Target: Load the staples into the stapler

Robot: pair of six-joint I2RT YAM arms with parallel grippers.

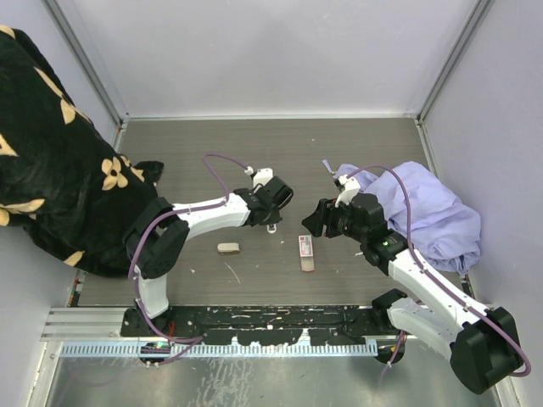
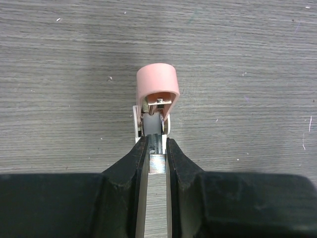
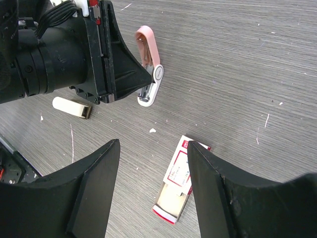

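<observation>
The pink and white stapler (image 2: 157,82) stands with its pink handle swung up, its opened body toward my left gripper. That gripper's black fingertips are shut around a narrow metal part (image 2: 155,141) at the stapler's channel; whether loose staples are there too is hidden. In the right wrist view the stapler (image 3: 154,49) is partly covered by the left fingers (image 3: 134,77). An open staple box (image 3: 179,171) with a white and red label lies on the table, just beyond the spread fingers of my right gripper, which is open and empty.
A small whitish block (image 1: 228,248) lies left of the staple box. Lavender cloth (image 1: 433,216) is heaped at the right, and a dark patterned blanket (image 1: 68,161) hangs at the left. The rear of the table is bare.
</observation>
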